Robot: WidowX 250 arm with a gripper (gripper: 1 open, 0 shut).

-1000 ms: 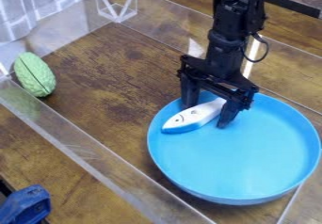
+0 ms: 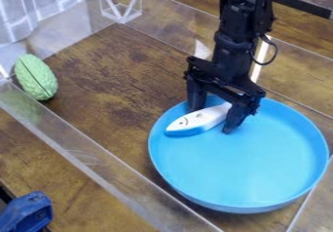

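A white and blue fish-shaped toy (image 2: 194, 120) lies in the blue round tray (image 2: 240, 177), near its upper left. My black gripper (image 2: 215, 110) is down over the toy, its fingers open on either side of it. Whether they touch the toy cannot be told.
A green oval object (image 2: 35, 77) lies on the left. A dark blue object (image 2: 23, 213) is at the lower left corner. Clear plastic walls run around the wooden surface (image 2: 124, 80), whose middle left is bare.
The gripper has shifted very slightly; the toy and tray look nearly the same.
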